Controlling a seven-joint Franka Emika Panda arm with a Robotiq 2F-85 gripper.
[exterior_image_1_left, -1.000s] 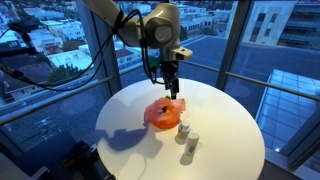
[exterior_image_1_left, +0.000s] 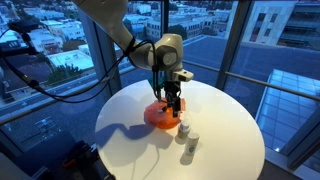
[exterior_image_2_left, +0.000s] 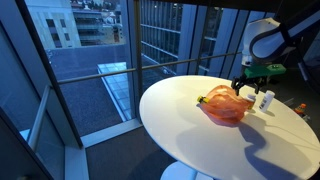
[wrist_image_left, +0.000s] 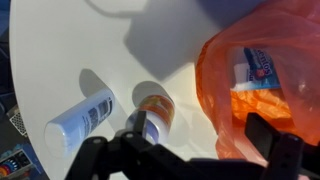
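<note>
An orange, see-through plastic bag (exterior_image_1_left: 160, 114) rests on the round white table, its mouth facing up in the wrist view. A blue package (wrist_image_left: 262, 68) shows inside that bag (wrist_image_left: 216, 76). My gripper is open and low over the bag's near side, one finger (wrist_image_left: 268, 136) over the orange plastic and the other beside a small bottle with an orange-brown top (wrist_image_left: 157, 108). Nothing visible is held between the fingers. Near the bag stand two light bottles, the smaller one (exterior_image_1_left: 184, 129) closer to it and the taller white one (exterior_image_1_left: 192, 144) farther out.
The white table (exterior_image_1_left: 225, 125) has free room to the right of the bag and bottles. Tall windows (exterior_image_2_left: 95, 95) surround it. Dark items (wrist_image_left: 15, 125) appear beyond the table's edge at the wrist view's lower left.
The gripper has come down from above the table to the orange bag, with the arm lowering behind it. Bag and bottles look to be in the same places.
</note>
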